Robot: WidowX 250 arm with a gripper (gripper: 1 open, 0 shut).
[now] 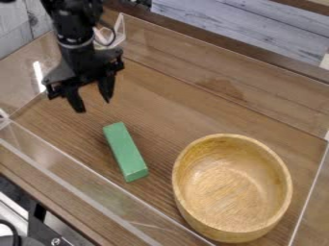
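Note:
My black gripper (79,88) hangs open at the upper left over the wooden surface, nothing visible between its fingers. A green rectangular block (125,152) lies flat below it and to the right, apart from the gripper.
A round yellow bowl (232,187) sits at the lower right. The upper middle and right of the wooden surface (218,86) are clear. Pale edges border the surface at the left and top.

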